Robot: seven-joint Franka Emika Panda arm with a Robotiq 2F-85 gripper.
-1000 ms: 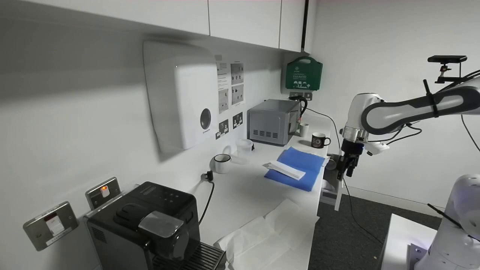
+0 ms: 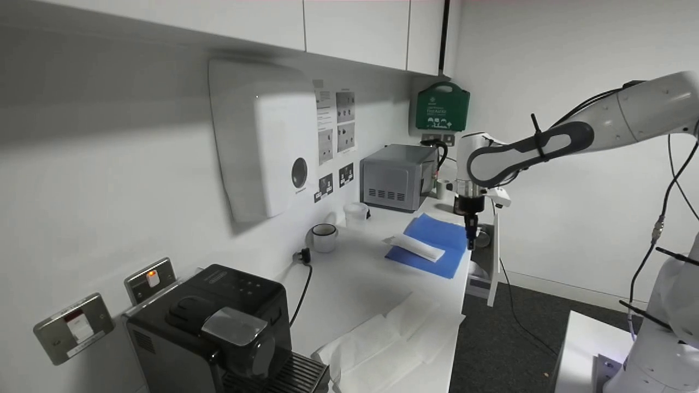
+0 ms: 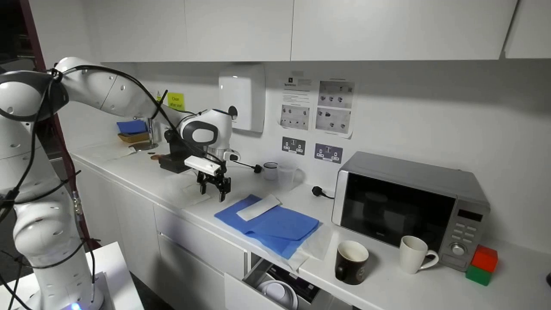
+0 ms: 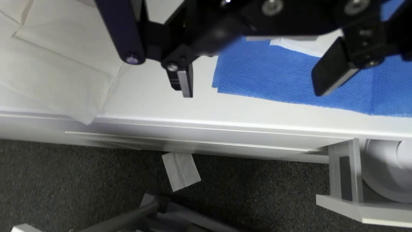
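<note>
My gripper (image 3: 212, 194) stands open over the counter's front edge, nothing between its fingers. In the wrist view the two fingertips of the gripper are wide apart, with bare white counter and the edge of a blue cloth (image 4: 266, 73) below them. That blue cloth (image 3: 279, 227) lies flat on the counter, partly over white paper. A folded white strip (image 3: 258, 207) rests on top of the cloth. In the second exterior view the gripper is to the left of the cloth, above the counter and touching nothing.
An open drawer (image 3: 248, 289) with pale dishes juts out below the cloth. A dark mug (image 3: 352, 262), a white mug (image 3: 414, 255), a microwave (image 3: 403, 201) and red and green blocks (image 3: 483, 264) stand to the right. Spread paper (image 2: 393, 347) lies near the coffee machine (image 2: 216, 327).
From beyond the counter's front edge, my arm has swung in toward the counter, leftward in the first exterior view. It now hides the dark mug there. The cloth and strip look unmoved.
</note>
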